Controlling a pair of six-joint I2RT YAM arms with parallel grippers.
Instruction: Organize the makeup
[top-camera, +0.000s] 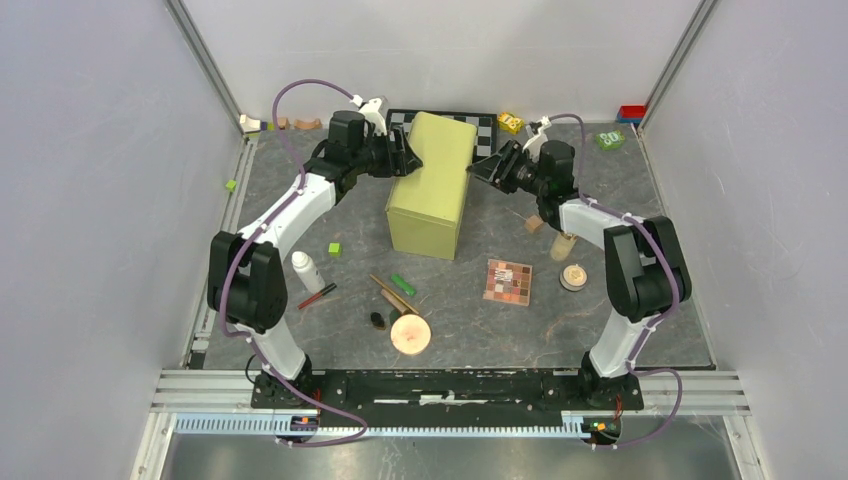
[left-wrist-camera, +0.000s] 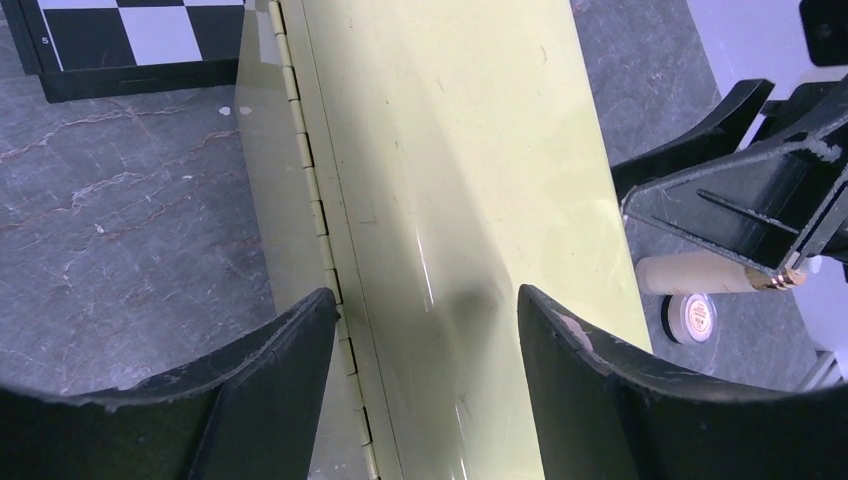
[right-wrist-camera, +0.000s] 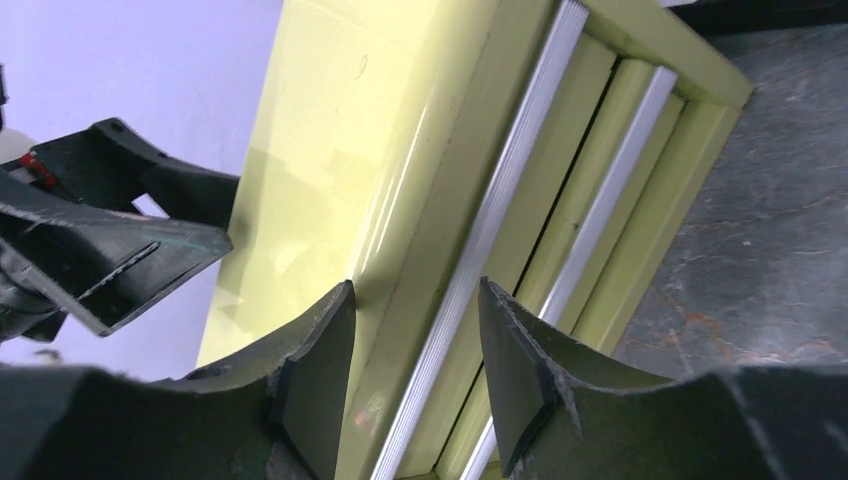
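A glossy pale yellow makeup box stands at the back centre; the right wrist view shows silver strips and ledges on its side, the left a hinge. My left gripper is at its upper left, fingers part open over the lid. My right gripper is at its right edge, part open at the rim. Makeup lies around: a palette, round compacts, a bottle, brushes, a white bottle.
A checkered board lies behind the box. Small blocks and a green item are scattered about. The front middle of the table has some free room.
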